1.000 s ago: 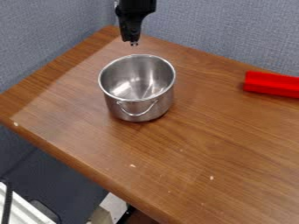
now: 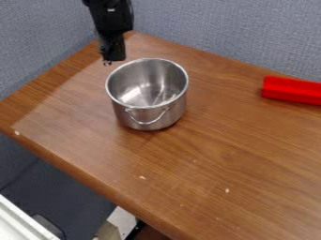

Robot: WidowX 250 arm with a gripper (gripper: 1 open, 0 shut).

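My black gripper [image 2: 109, 57] hangs at the top of the camera view, above and a little behind the left side of a steel pot [image 2: 146, 120], apart from it. It is shut, with nothing visible between its fingers. The pot stands upright on the wooden table [image 2: 213, 178], its wire handle down against the front side; it looks empty.
A red block [image 2: 292, 90] lies at the table's right, near the back. Padded grey walls border the back and left. The front and right of the tabletop are mostly clear. A white object [image 2: 18, 228] sits below the table at bottom left.
My gripper has moved left and somewhat lower across the area behind the pot. The pot and red block have not moved.
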